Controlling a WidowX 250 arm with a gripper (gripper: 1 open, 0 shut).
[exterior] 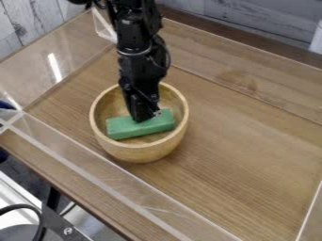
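A round wooden bowl [171,141] stands on the wooden table, holding a green rectangular block [128,126] that lies tilted along its bottom. My black gripper [142,113] reaches down from the top into the bowl, its lower end at the block's upper side. Whether the fingers are open or on the block is hard to tell; the dark fingers are too small and blurred.
The wooden table [239,141] is bare to the right of the bowl and at the back right. At the left edge lie pale strips and a dark cable in the lower corner.
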